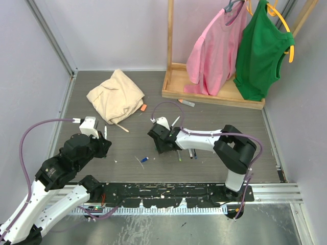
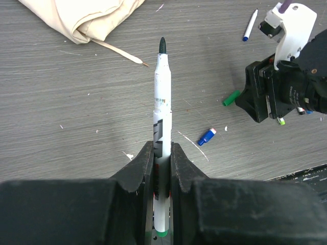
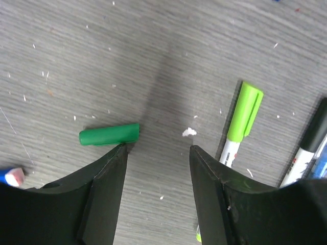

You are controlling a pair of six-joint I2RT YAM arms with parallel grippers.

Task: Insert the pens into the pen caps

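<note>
My left gripper is shut on a white marker (image 2: 162,92) standing upright, its dark bare tip at the top and a green end at the bottom. On the table lies a loose green cap (image 3: 109,135), just beyond the left finger of my right gripper. Those right fingers stand open with nothing between them, low over the table. A short blue cap (image 2: 207,137) rests apart, between the two arms. The right hand hides part of the table in the top view.
Close to the right gripper lie a light-green-capped marker (image 3: 245,115) and a black-capped one (image 3: 306,143). Another white marker (image 1: 176,121) lies farther back. A beige cloth (image 1: 116,97) and a wooden rack (image 1: 179,93) with hanging clothes occupy the rear. Table between the arms is mostly bare.
</note>
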